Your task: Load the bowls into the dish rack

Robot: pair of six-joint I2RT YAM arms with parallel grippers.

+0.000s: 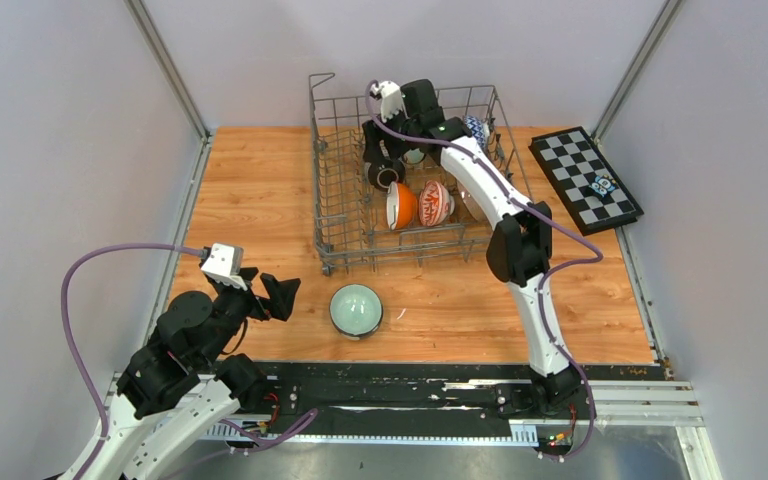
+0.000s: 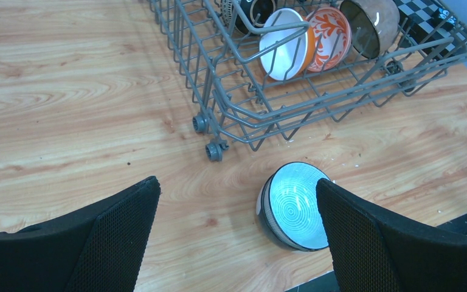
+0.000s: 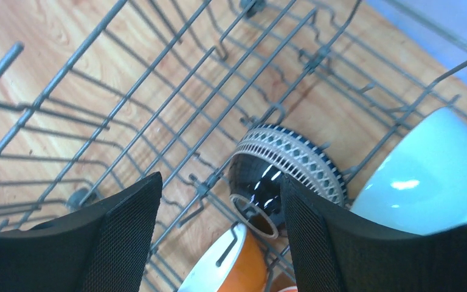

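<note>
A pale green bowl (image 1: 356, 309) (image 2: 298, 205) sits on the table in front of the rack. The wire dish rack (image 1: 325, 247) holds an orange bowl (image 1: 402, 205), a red patterned bowl (image 1: 435, 203), a dark mug-like bowl with a patterned band (image 3: 256, 176), a pale bowl (image 3: 422, 170) and others. My right gripper (image 1: 380, 135) is over the rack above the dark bowl, its fingers apart with nothing clearly held. My left gripper (image 1: 272, 290) stands open and empty at the lower left, beside the green bowl.
A checkerboard (image 1: 570, 165) lies right of the rack, with a small object on it. The wooden table left of the rack and along its front is mostly clear. Walls border both sides.
</note>
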